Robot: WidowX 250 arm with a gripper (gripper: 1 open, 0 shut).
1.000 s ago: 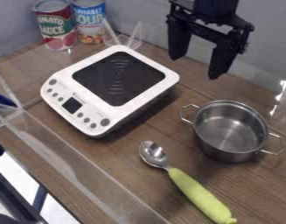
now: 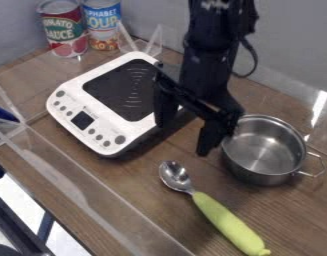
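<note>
My black gripper (image 2: pixel 187 123) hangs low over the middle of the counter, open, its fingers apart, one by the white induction cooker (image 2: pixel 86 122), the other at the near left side of the steel pot (image 2: pixel 266 155), partly hiding it. No object shows clearly between the fingers. A spoon with a yellow-green handle (image 2: pixel 229 222) lies in front of them on the wood.
Tomato sauce (image 2: pixel 62 27) and soup (image 2: pixel 103 22) cans stand at the back left. A clear plastic rack (image 2: pixel 3 125) is at the left edge. The wooden counter (image 2: pixel 126 200) is bare at the near left.
My gripper has come down from above the back of the counter toward the front, now between the cooker and the pot. The objects appear unmoved.
</note>
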